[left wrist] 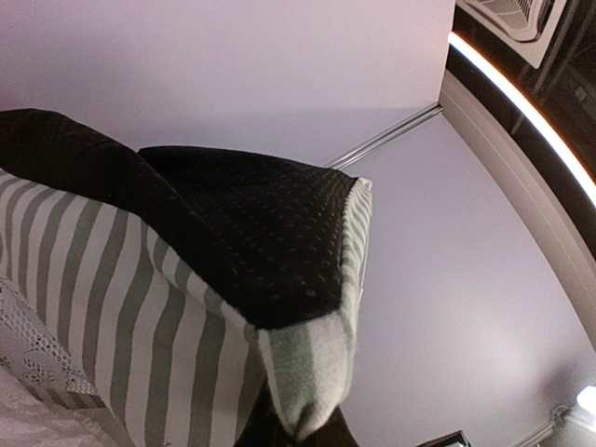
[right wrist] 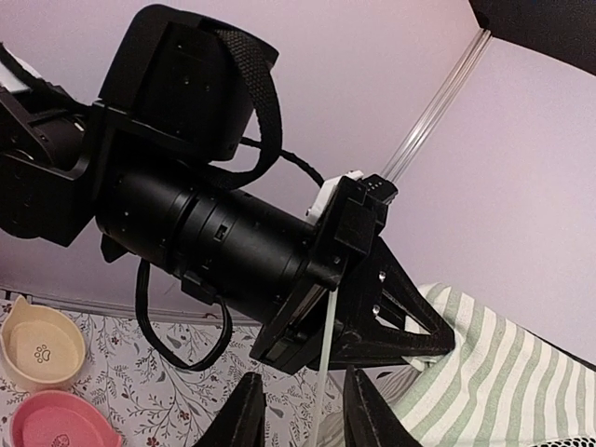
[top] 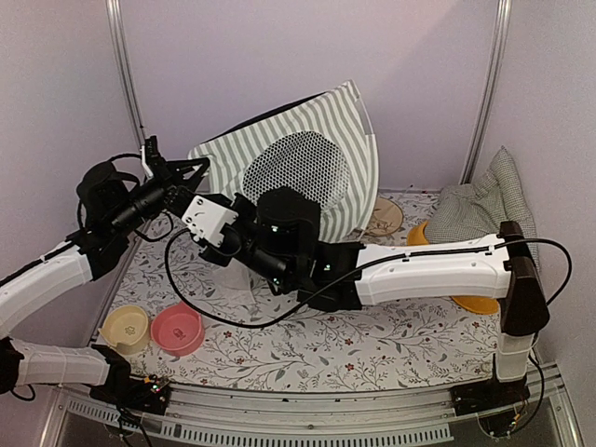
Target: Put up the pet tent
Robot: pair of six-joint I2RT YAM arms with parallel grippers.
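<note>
The grey-and-white striped pet tent (top: 358, 140) hangs above the mat, its round mesh window (top: 298, 168) facing the top camera. My left gripper is shut on a striped corner of the tent cloth. Reaching across in front of the tent, my right gripper is close to the left one. Its fingers (right wrist: 246, 410) are part open, on either side of a thin white rod (right wrist: 326, 363), with gaps showing. The rod runs down from beside the left gripper. The right arm hides the tent's lower part in the top view.
A cream bowl (top: 126, 328) and a pink bowl (top: 177, 329) sit at the front left. At the right are a grey cushion (top: 475, 209) and a yellow-orange object (top: 477, 304); a round brown piece (top: 385, 216) lies behind. Front-centre of the flowered mat (top: 307, 358) is clear.
</note>
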